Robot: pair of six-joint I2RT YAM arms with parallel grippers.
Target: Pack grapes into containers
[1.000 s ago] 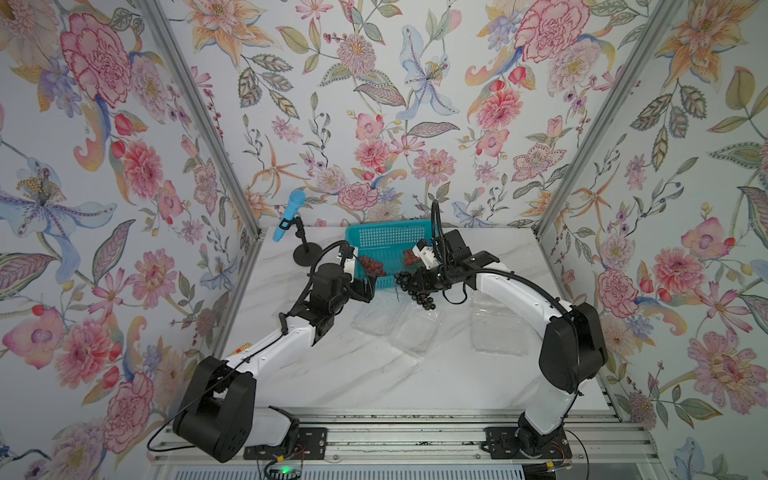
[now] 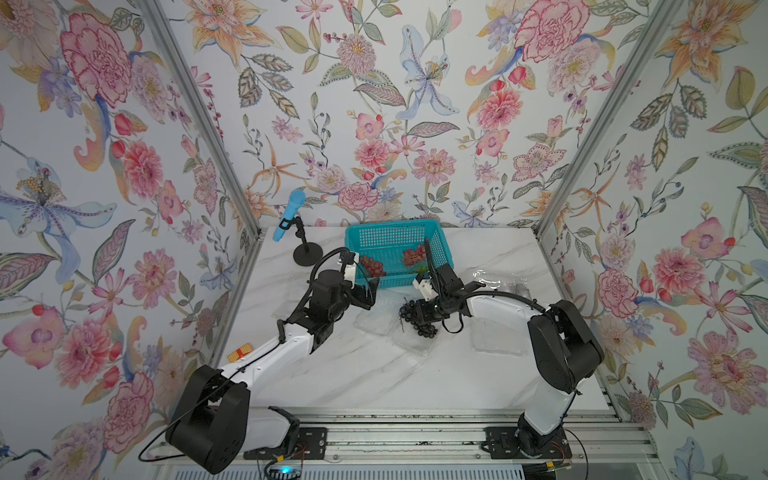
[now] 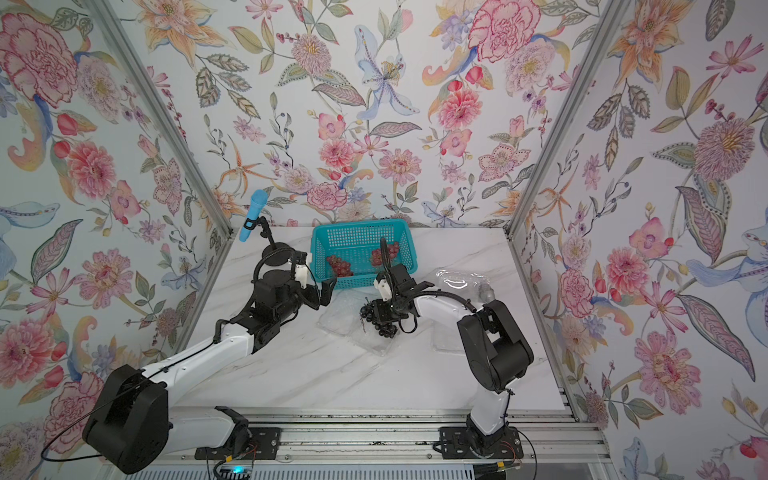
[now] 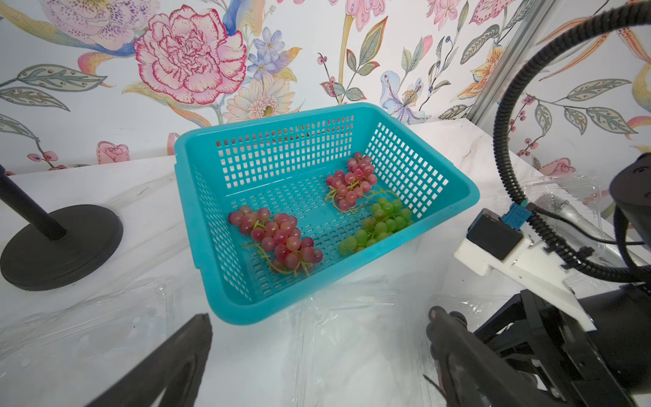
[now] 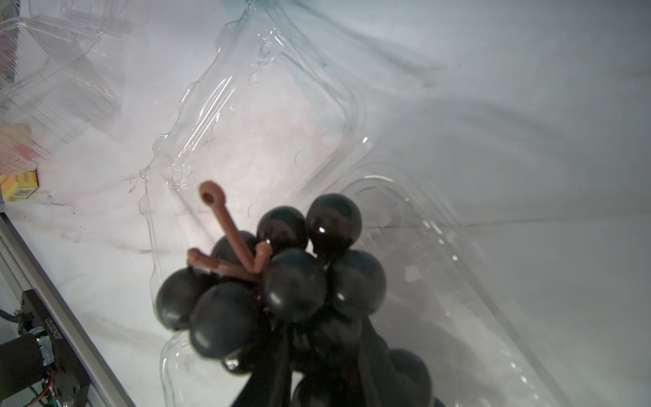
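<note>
A bunch of black grapes (image 5: 295,285) with a brown stem sits around the fingertips of my right gripper; the frames do not settle whether the fingers still grip it. Below it lies an open clear plastic container (image 5: 454,254), its two halves spread on the table. Whether the bunch touches the container's floor is hidden. My left gripper stands open and empty, in front of the teal basket (image 4: 264,312). Inside that basket are a red bunch (image 4: 278,240) at the left, another red bunch (image 4: 351,179) farther back, and green grapes (image 4: 378,222).
More clear packaging (image 2: 500,340) lies to the right, beneath and beside the right arm. A black round stand (image 2: 307,254) bears a blue microphone (image 2: 289,214) at the back left. The table's front strip (image 2: 384,384) is bare but for a small yellow-orange box at the left.
The right gripper came down and toward the front with the black bunch, from near the basket's edge to the clear container. In the last moment it has clearly shifted. The left gripper stayed nearly still.
</note>
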